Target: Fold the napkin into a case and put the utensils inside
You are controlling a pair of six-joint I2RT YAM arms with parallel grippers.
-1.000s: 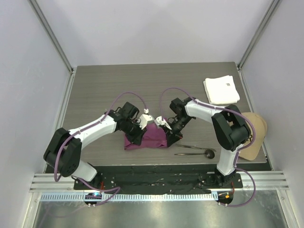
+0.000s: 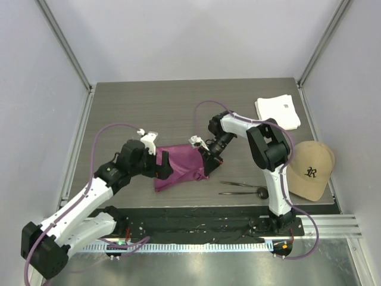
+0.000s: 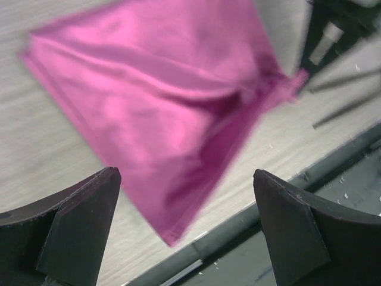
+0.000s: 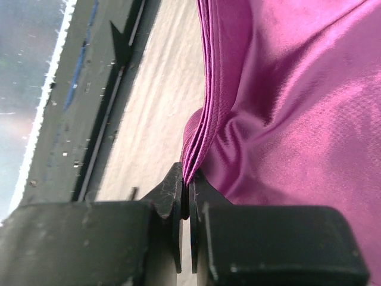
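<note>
A magenta napkin point(image 2: 181, 162) lies near the front of the table, creased and partly folded, one corner pointing toward the front edge. My right gripper is shut on its folded edge, where several layers are pinched together at the right front corner. Over the napkin's left part, my left gripper point(image 2: 164, 167) stands open; in the left wrist view the cloth point(image 3: 161, 119) shows beyond its spread fingers, with nothing held. To the right lie the utensils: a thin dark one point(image 2: 239, 184) and a dark ladle-like one point(image 2: 262, 192).
A folded white cloth point(image 2: 278, 112) rests at the back right, and a tan cap point(image 2: 311, 170) sits at the right edge. Bare table point(image 2: 143, 101) stretches behind the napkin. The table's front edge runs close to the cloth.
My left gripper has moved left and opened, uncovering more of the napkin's left side. The right gripper has shifted slightly left and keeps hold of the cloth. The utensils have not moved.
</note>
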